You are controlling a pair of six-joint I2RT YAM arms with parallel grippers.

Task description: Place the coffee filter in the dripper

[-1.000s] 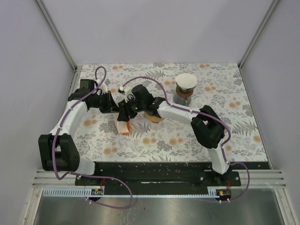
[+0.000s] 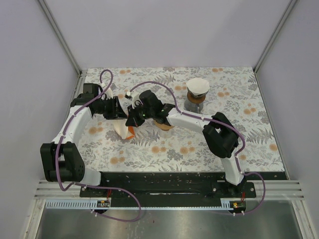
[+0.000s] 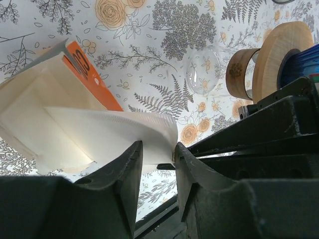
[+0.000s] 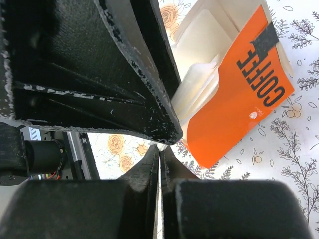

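Note:
An orange COFFEE box [image 4: 239, 104] holding cream paper filters sits at the table's left middle, under both grippers. My left gripper [image 2: 117, 113] is open over it; in its wrist view a white filter [image 3: 109, 134] lies just beyond the fingertips. My right gripper [image 2: 131, 118] is shut at the box's edge, in contact with the filters, its fingertips [image 4: 153, 164] closed with white paper at their tips. The left wrist view shows part of the right gripper's black body close beside the left one.
A wooden stand [image 3: 275, 59] with a glass lies right of the box, partly under the right arm. A white-topped grinder or dripper setup [image 2: 197, 86] stands at the back right. The table's right edge is clear.
The box and filters have shifted and turned leftward under the grippers. The right gripper's fingers have closed since about a second ago; the left gripper looks slightly wider.

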